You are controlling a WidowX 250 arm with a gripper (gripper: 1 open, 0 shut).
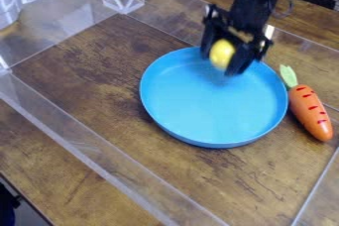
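Observation:
My black gripper (228,44), blurred, hangs over the back of the blue plate (199,101), shut on a yellow object (221,54). The object looks raised a little at the plate's back rim; blur hides whether it still touches the plate.
An orange toy carrot (310,111) with a pale green top lies right of the plate. Bare wooden table (79,71) spreads to the left and front, with clear plastic strips along the left side and a clear piece at the back left.

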